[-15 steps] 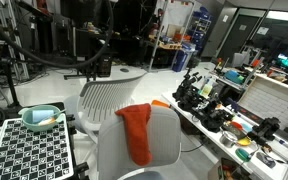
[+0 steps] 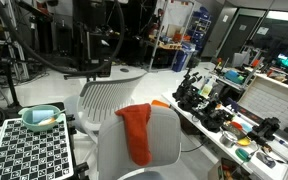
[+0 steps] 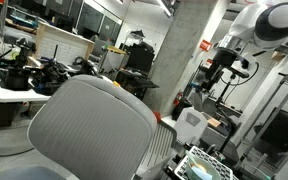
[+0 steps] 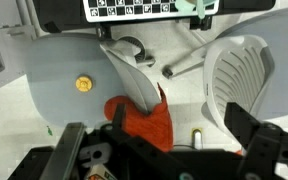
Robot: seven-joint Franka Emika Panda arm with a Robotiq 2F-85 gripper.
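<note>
A red cloth (image 2: 136, 133) is draped over the back of a grey chair (image 2: 165, 135); from above it appears as a red patch (image 4: 144, 125) low in the wrist view. A green bowl (image 2: 42, 118) holding something pale stands on a black-and-white grid board (image 2: 29, 155). The bowl (image 3: 201, 167) is also at the lower right of exterior view 2. My gripper is open, its dark fingers wide apart with nothing held. It hangs in the air well above the chairs and floor.
A white slatted chair (image 2: 108, 96) stands beside the board. The grey chair (image 3: 92, 122) fills much of exterior view 2. A bench (image 2: 229, 125) crowded with dark equipment runs along the right. Between the chairs, some floor is bare.
In exterior view 1, the dark end of the arm and its cables at upper left have shifted. The cloth, bowl, board and chairs stay where they were.
</note>
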